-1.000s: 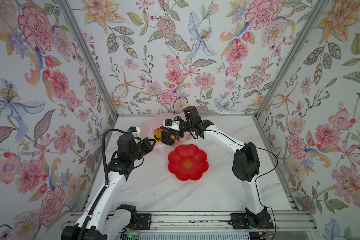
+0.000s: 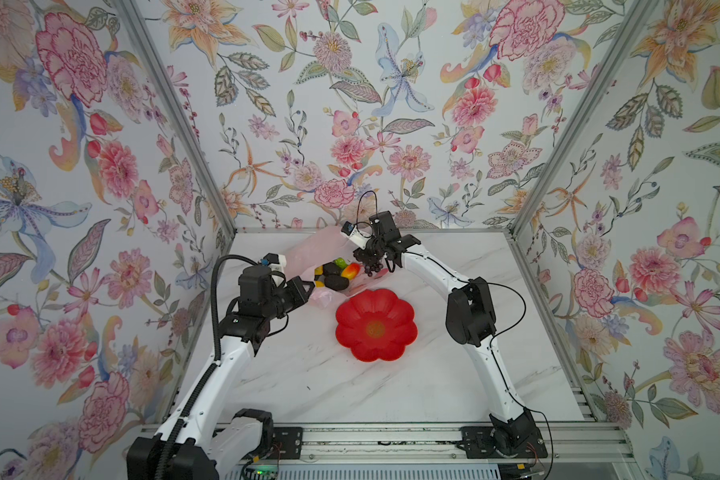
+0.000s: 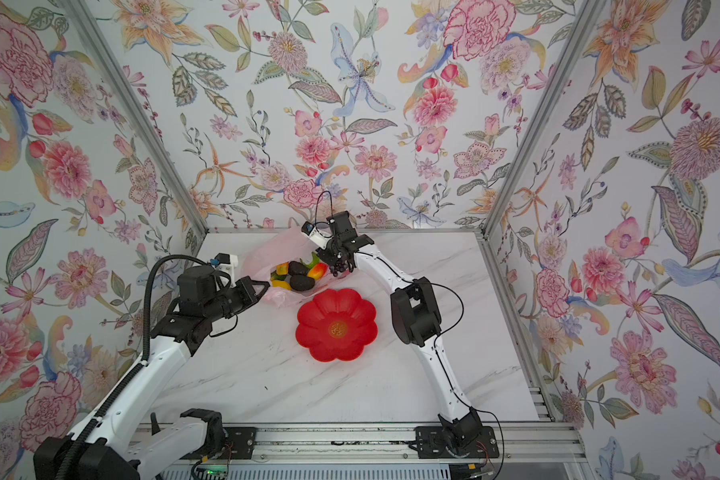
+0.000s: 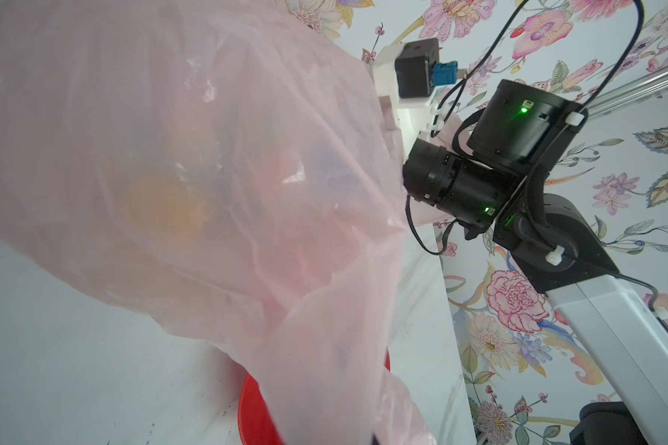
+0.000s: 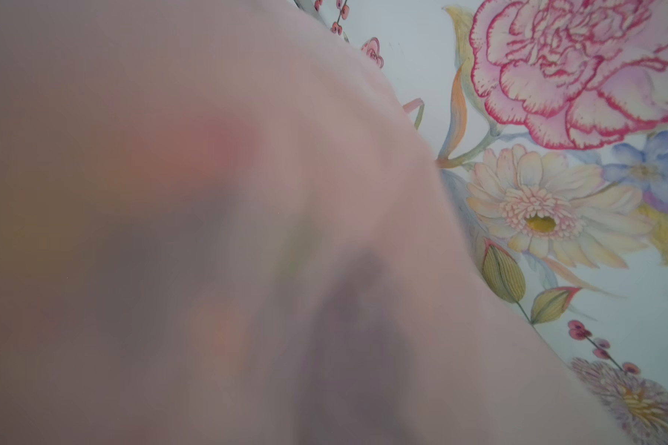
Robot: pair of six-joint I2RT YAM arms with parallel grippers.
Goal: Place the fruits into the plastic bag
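Observation:
The translucent pink plastic bag (image 4: 237,185) lies at the back of the table, its opening facing the front. Inside are dark avocado-like fruits (image 2: 338,282), a red-yellow mango-like fruit (image 2: 350,270), a green fruit (image 2: 341,262) and yellow pieces (image 3: 280,285). A dark purple, grape-like cluster (image 2: 369,259) shows at the bag's right end, below my right gripper (image 3: 328,254). That gripper's fingertips are hidden, and film fills much of its wrist view. My left gripper (image 2: 309,285) is shut on the bag's front left edge; the film bunches toward it in the left wrist view.
An empty red flower-shaped bowl (image 2: 376,324) stands just in front of the bag. The table (image 2: 464,384) is bare at the front and to the right. A patterned wall (image 2: 424,144) rises close behind the bag.
My right gripper has drawn back to the right from over the fruits, uncovering the green one. The red-yellow fruit now shows farther right. The left arm has barely moved.

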